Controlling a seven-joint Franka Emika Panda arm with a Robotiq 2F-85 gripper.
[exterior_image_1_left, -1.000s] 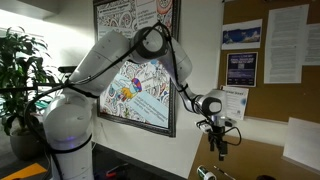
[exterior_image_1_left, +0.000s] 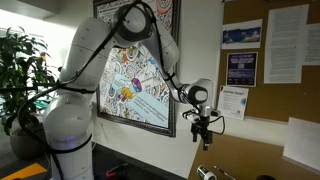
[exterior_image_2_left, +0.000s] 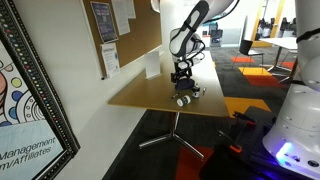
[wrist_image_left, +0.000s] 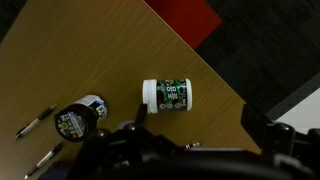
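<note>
My gripper stands open above the table, its fingers at the bottom of the wrist view and nothing held between them. Just beyond the fingertips lies a small bottle (wrist_image_left: 168, 96) on its side, with a white cap and a green-and-black label. A second, dark-capped bottle (wrist_image_left: 80, 119) is to its left. In exterior view 1 the gripper (exterior_image_1_left: 201, 136) hangs over small items (exterior_image_1_left: 206, 172) at the lower edge, clear of them. Small white and dark objects (exterior_image_2_left: 184, 100) sit on the tabletop in exterior view 2.
Two pens, one of them a slim pen (wrist_image_left: 36, 121), lie at the left of the wrist view. The table's edge runs diagonally past the bottle, with a red patch (wrist_image_left: 186, 14) beyond. Much of the brown tabletop (exterior_image_2_left: 150, 95) is bare. A wall with boards stands alongside.
In exterior view 1 the gripper has shifted left, and its wrist has turned. The items on the table show no clear movement.
</note>
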